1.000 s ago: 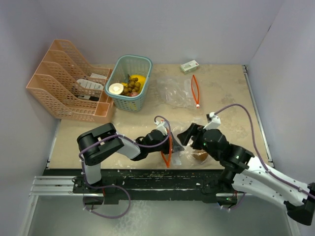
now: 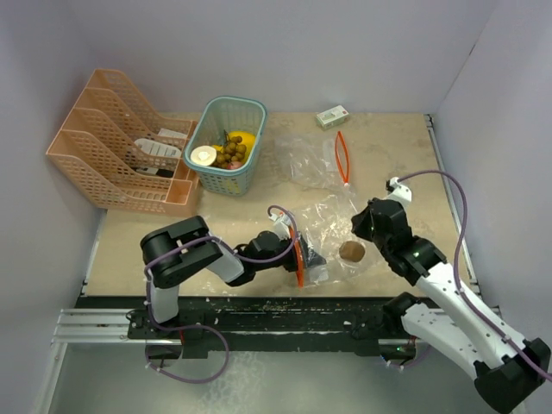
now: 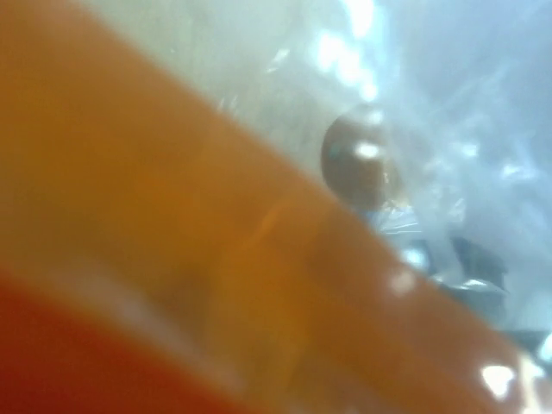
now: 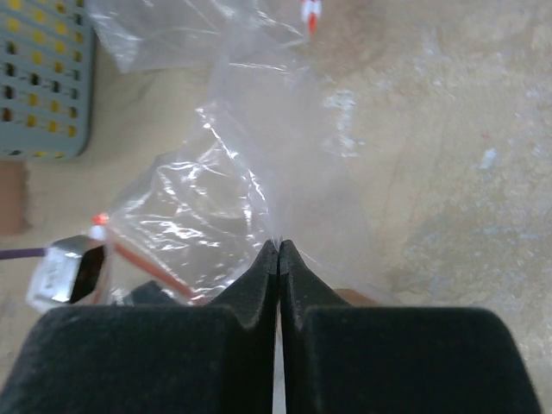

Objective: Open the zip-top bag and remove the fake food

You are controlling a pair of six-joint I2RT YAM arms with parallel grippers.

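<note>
A clear zip bag (image 2: 332, 224) lies at the table's front with a round brown item (image 2: 352, 251) in it, also visible in the left wrist view (image 3: 354, 159). My left gripper (image 2: 286, 259) is at the bag's orange zip strip (image 2: 298, 263), which fills much of the left wrist view, blurred; its fingers cannot be made out. My right gripper is shut above the bag, with thin clear film (image 4: 259, 155) reaching up to its fingertips, apparently pinched there.
A second bag (image 2: 302, 164) with an orange strip lies behind. A basket (image 2: 207, 116) of fake food and a peach rack (image 2: 95, 164) stand back left, a small box (image 2: 333, 116) at the back.
My right gripper has moved right and back, away from the left gripper, and has shut; the bag's film is drawn toward it. The orange strip by my left gripper has shifted slightly.
</note>
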